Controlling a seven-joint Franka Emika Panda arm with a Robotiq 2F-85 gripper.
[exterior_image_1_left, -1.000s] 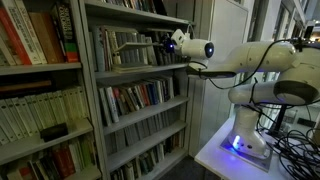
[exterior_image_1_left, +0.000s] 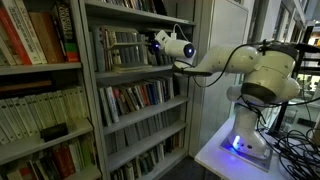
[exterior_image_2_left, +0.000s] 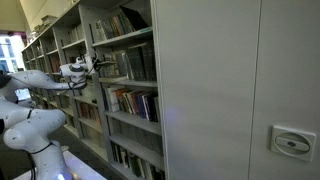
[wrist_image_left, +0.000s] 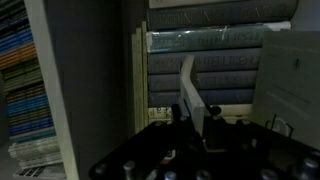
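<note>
My gripper (exterior_image_1_left: 152, 41) is raised in front of the upper part of the bookshelf. Its fingers are shut on a pale, slender stick (wrist_image_left: 189, 85), which reaches forward from the fingers. In the wrist view the stick points towards a row of grey and green books (wrist_image_left: 205, 60), their spines lying across the picture. Whether its tip touches them I cannot tell. The dark fingers are hard to make out in the dim light.
Shelf boards (exterior_image_1_left: 140, 70) and an upright panel (wrist_image_left: 75, 90) stand close around the gripper. More books (exterior_image_1_left: 135, 97) fill the lower shelves. A white table (exterior_image_1_left: 225, 160) lies below the arm, with a tangle of black cables on it beside the arm's base.
My arm has moved left in exterior view 1, bringing the gripper along the shelf front. The books show no visible shift.
</note>
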